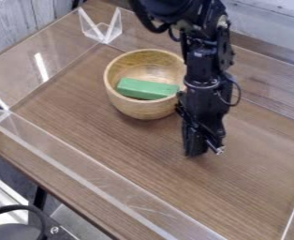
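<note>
My black gripper (198, 145) hangs low over the wooden table, just right of and in front of a tan bowl (124, 67). A green block (143, 89) lies in the bowl. The gripper's fingertips are dark and close together near the tabletop; nothing clear shows between them, and it looks shut.
A small white wireframe object (99, 23) stands at the back left. The table (137, 187) is bare in front and to the right. A pale wall runs along the back right, and black cables show at the lower left.
</note>
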